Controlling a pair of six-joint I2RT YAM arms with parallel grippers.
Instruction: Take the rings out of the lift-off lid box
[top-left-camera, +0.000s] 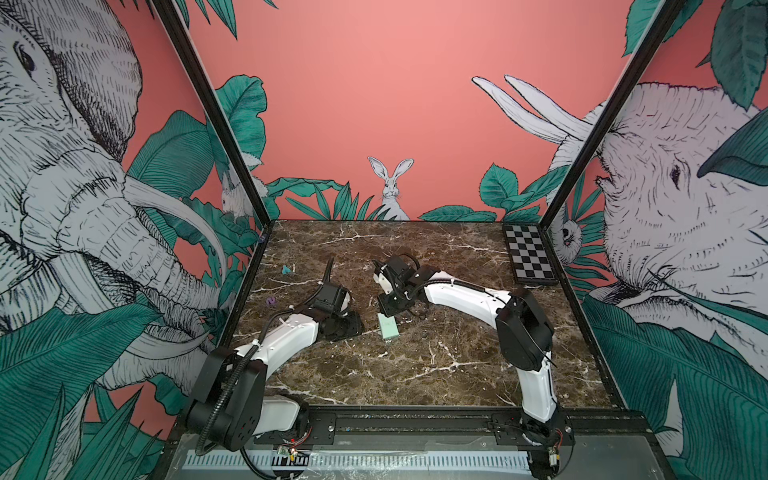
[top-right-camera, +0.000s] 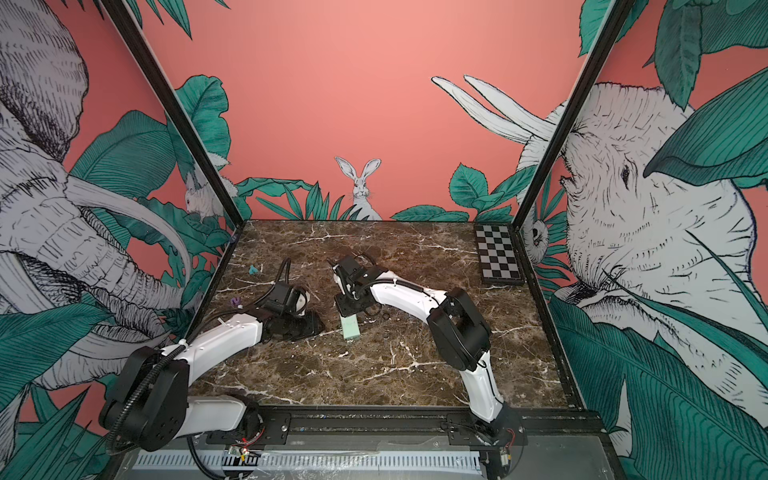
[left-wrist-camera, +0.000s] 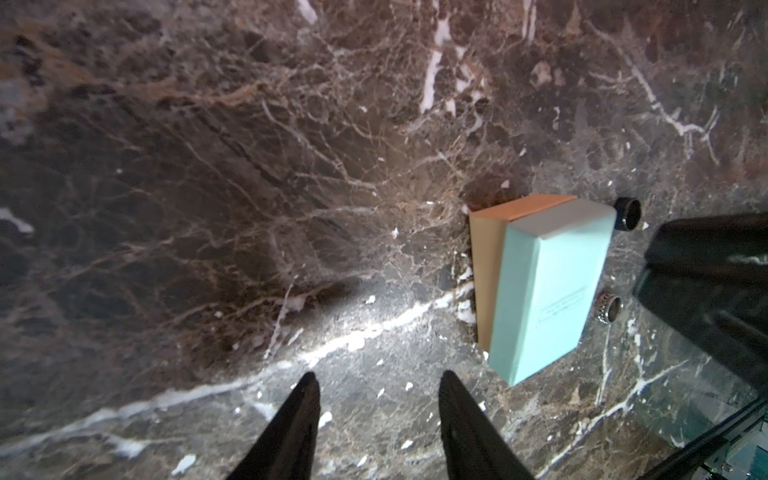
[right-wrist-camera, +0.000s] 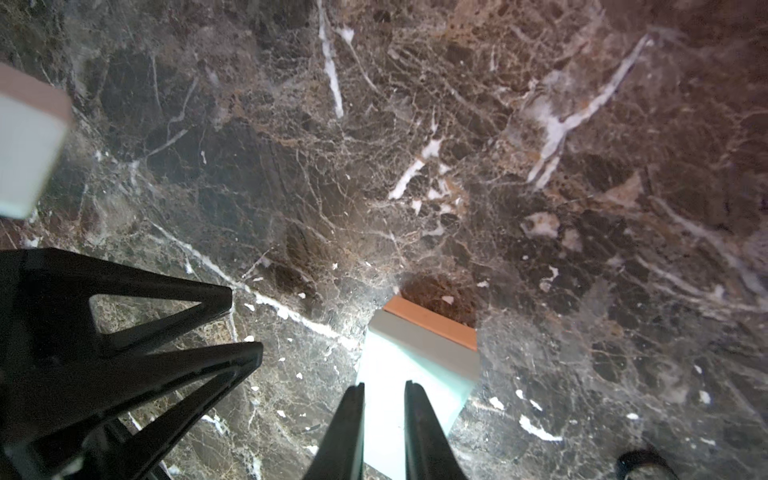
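A small box with a mint-green lid (left-wrist-camera: 560, 296) over a tan base (left-wrist-camera: 486, 280) lies mid-table; the lid covers most of its height, and the inside is hidden. Two dark rings rest on the marble just beyond it, one plain ring (left-wrist-camera: 628, 213) and one patterned ring (left-wrist-camera: 608, 307). My left gripper stands open to the left of the box, empty. In the right wrist view, my right gripper has its fingertips a narrow gap apart in front of the mint lid; whether they touch anything cannot be told.
The left gripper's fingers (right-wrist-camera: 232, 300) reach in close to the right arm, so both arms crowd the box. A purple item (top-left-camera: 271, 301) and a teal item (top-left-camera: 286, 269) lie far left. A checkerboard (top-left-camera: 529, 253) sits at the back right. Open marble surrounds them.
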